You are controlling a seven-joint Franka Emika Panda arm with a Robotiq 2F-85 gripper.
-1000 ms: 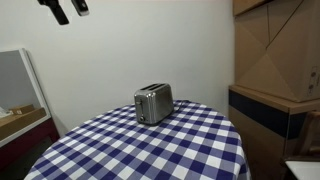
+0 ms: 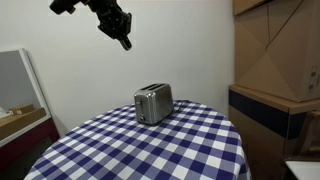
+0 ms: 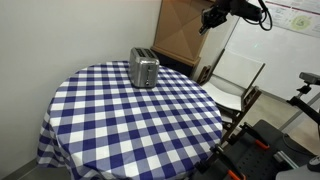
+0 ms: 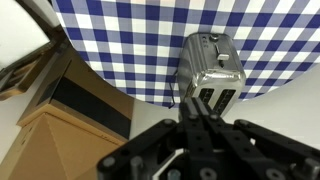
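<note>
A silver two-slot toaster stands upright on a round table with a blue-and-white checked cloth. The second exterior view has the toaster near the far side of the table. High above the cloth, apart from the toaster, hangs my gripper, its tip pointing down. From the wrist, I look down on the toaster just beyond the fingertips of my gripper. The fingers are shut, and nothing shows between them. Dark finger parts hide the toaster's lower edge in that view.
Large cardboard boxes stand to the right of the table, with a white chair nearby. A white wall lies behind. Apart from the toaster, the tabletop is bare, leaving wide free room around it.
My gripper has moved right and somewhat lower in the first exterior view, coming closer to the toaster. The toaster and cloth have stayed in place.
</note>
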